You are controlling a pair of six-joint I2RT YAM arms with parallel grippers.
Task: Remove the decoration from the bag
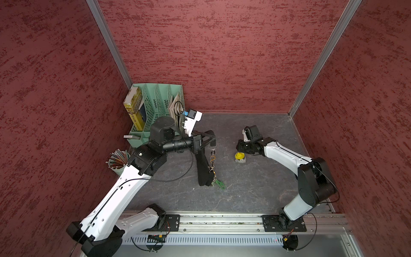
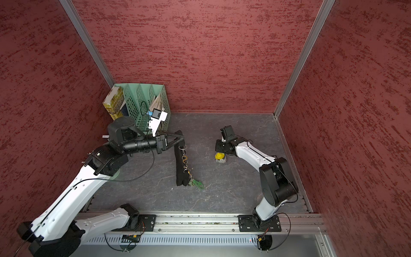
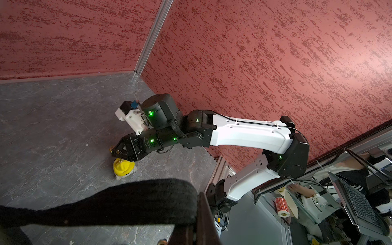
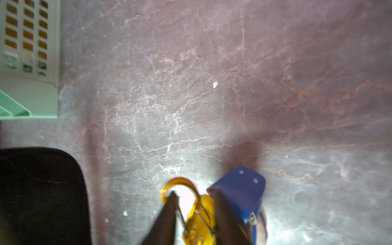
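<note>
A black bag (image 1: pixel 202 167) hangs from my left gripper (image 1: pixel 207 139), which is shut on its strap (image 3: pixel 102 204). A chain with charms and a green tag (image 1: pixel 219 184) dangles along the bag in the top views. My right gripper is low at the right, part open around a yellow clip (image 4: pixel 200 228) with an orange hook, beside a blue piece (image 4: pixel 241 187); whether it grips them is unclear. In the top left view a yellow figure (image 1: pixel 240 156) stands under that gripper.
A green file rack (image 1: pixel 156 102) with books and envelopes stands at the back left, a cup of pens (image 1: pixel 118 162) in front of it. Free table space (image 2: pixel 231 188) lies in front of my right gripper and behind it.
</note>
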